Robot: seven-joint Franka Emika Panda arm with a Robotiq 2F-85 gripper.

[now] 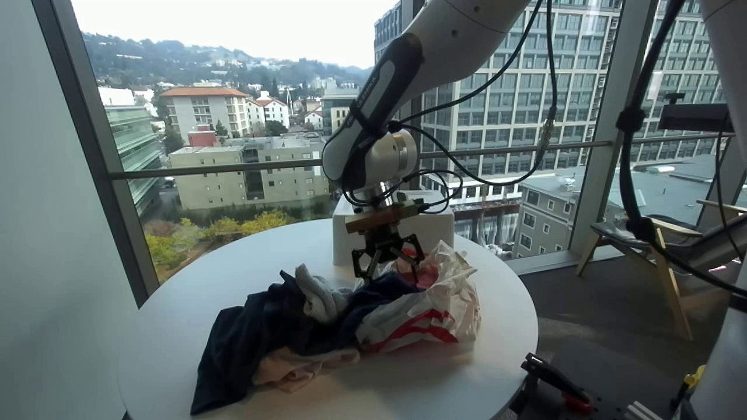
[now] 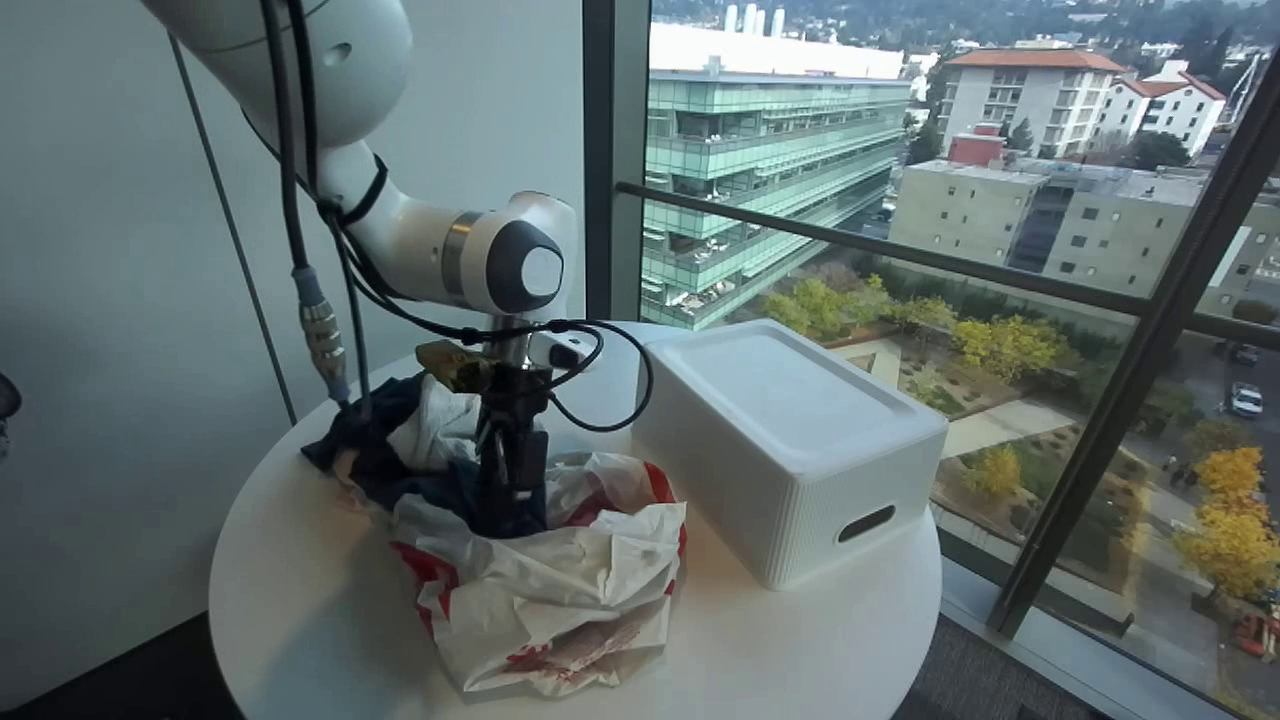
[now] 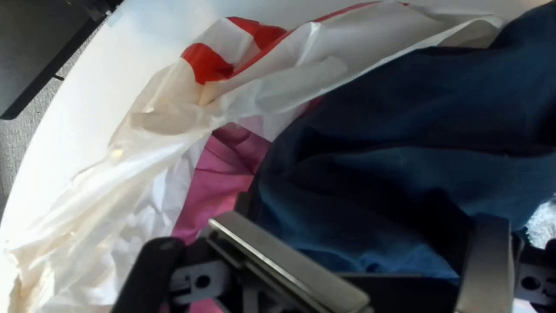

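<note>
My gripper (image 1: pixel 387 276) is open and low over the mouth of a crumpled white and red plastic bag (image 1: pixel 420 322). In the wrist view its fingers (image 3: pixel 292 261) are spread wide over dark navy cloth (image 3: pixel 391 198), part of it inside the bag. Whether the tips touch the cloth I cannot tell. Pink cloth (image 3: pixel 221 177) shows inside the bag beside the navy piece. Outside the bag, the navy cloth (image 1: pixel 241 343) spreads leftward over the table, with a grey-white cloth (image 1: pixel 318 294) on top and a pale pink cloth (image 1: pixel 301 367) at its front edge.
A white lidded box (image 2: pixel 780 444) stands close behind the bag and gripper. The round white table (image 1: pixel 168 329) is bare at its left and around the front right edge. Cables (image 2: pixel 612 420) loop near the wrist.
</note>
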